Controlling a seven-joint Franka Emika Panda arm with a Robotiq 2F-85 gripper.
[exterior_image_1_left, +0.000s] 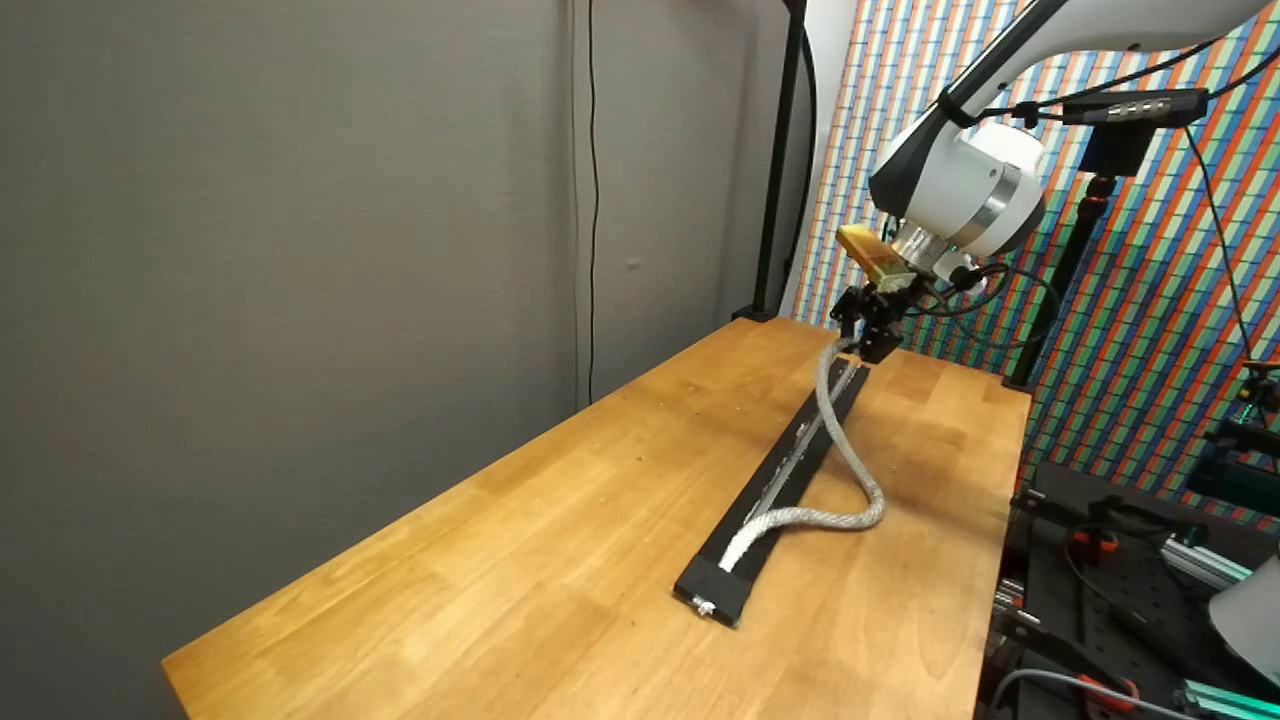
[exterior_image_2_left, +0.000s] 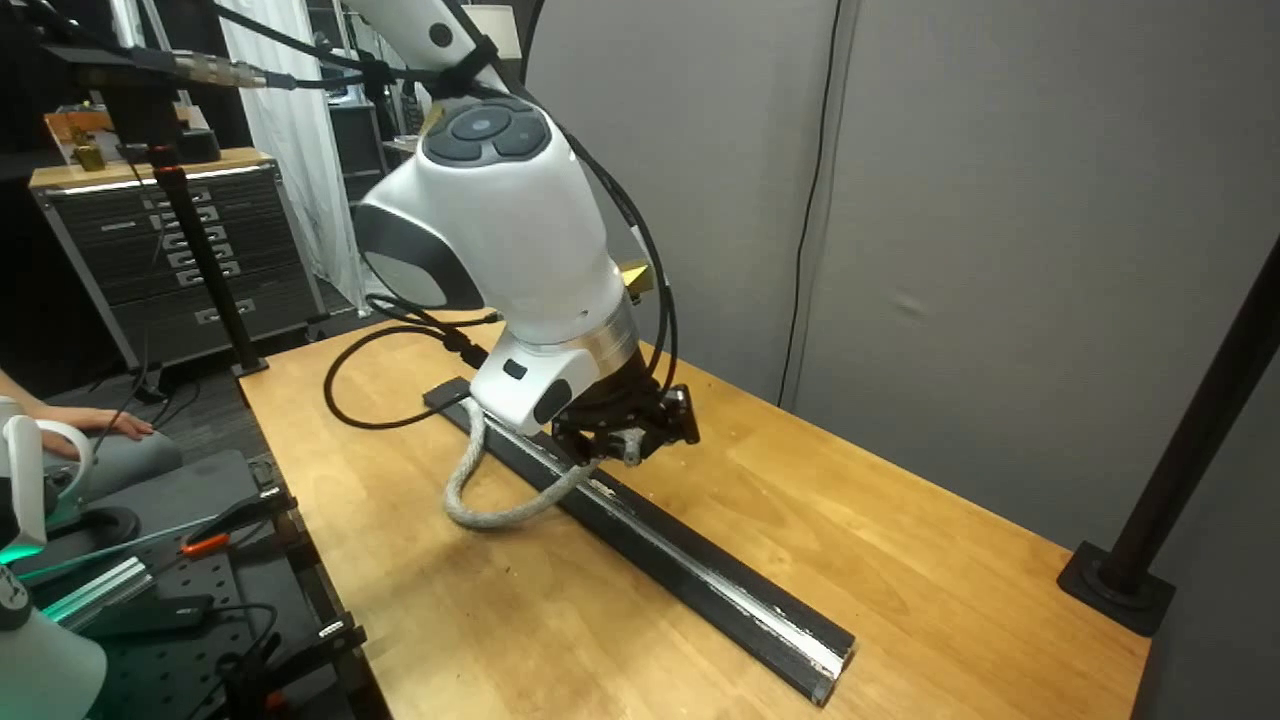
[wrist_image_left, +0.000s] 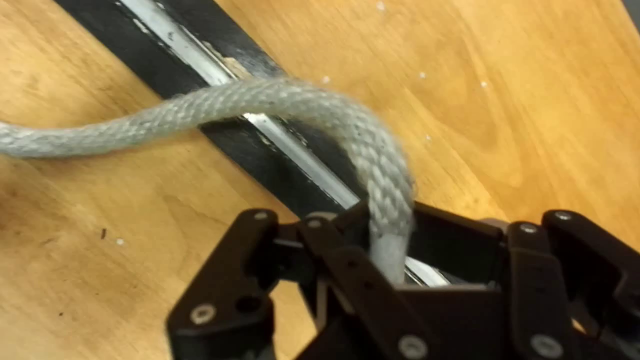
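A thick grey braided rope (exterior_image_1_left: 854, 468) bends in a loop beside and over a long black channel strip (exterior_image_1_left: 782, 462). One rope end meets the strip's near end in exterior view 1. The other end is pinched in my gripper (exterior_image_1_left: 866, 336), which is shut on it above the far part of the strip. In the wrist view the rope (wrist_image_left: 288, 96) arches across the strip (wrist_image_left: 282, 150) and drops between the dark fingers; its pale tip is partly hidden there. From the other side, my gripper (exterior_image_2_left: 618, 450) hangs over the strip's middle, clear of its surface.
Apart from the strip and rope, the wooden table (exterior_image_1_left: 504, 552) is bare on both sides. A black stand base (exterior_image_2_left: 1116, 588) occupies one corner, and a grey wall panel (exterior_image_1_left: 300, 300) borders the long edge. Black cables (exterior_image_2_left: 396, 420) loop beside the wrist.
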